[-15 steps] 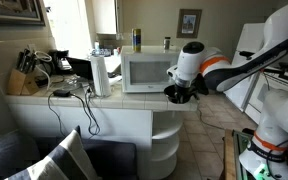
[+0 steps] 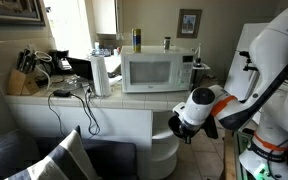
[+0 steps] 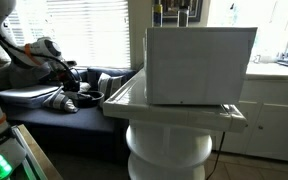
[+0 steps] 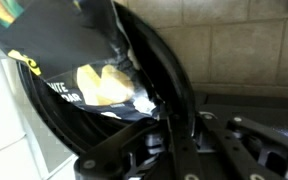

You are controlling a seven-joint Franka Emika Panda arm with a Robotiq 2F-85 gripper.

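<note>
In the wrist view, a round black container [image 4: 172, 68] shows its curved rim, with a dark printed snack bag [image 4: 74, 55] lying within that curve. My gripper is shut on the container's edge, though the exact contact is dark and hard to make out. Seen in exterior view 1, the gripper [image 2: 187, 130] hangs in front of the counter, below its top and beside the white rounded shelves. Exterior view 2 has the gripper [image 3: 74, 78] small and far off at the left, too dark there to separate from what it holds.
A white microwave [image 2: 159, 72] stands on the counter [image 2: 134, 101], bottles on top. White curved shelves [image 2: 164, 150] end the counter. A dark sofa [image 2: 109, 157] with a striped cushion lies at left. Tiled floor [image 2: 199, 160] is open below the gripper.
Over the last second my arm and gripper have come down from about counter-top height to below it, beside the shelves. The counter objects have not moved.
</note>
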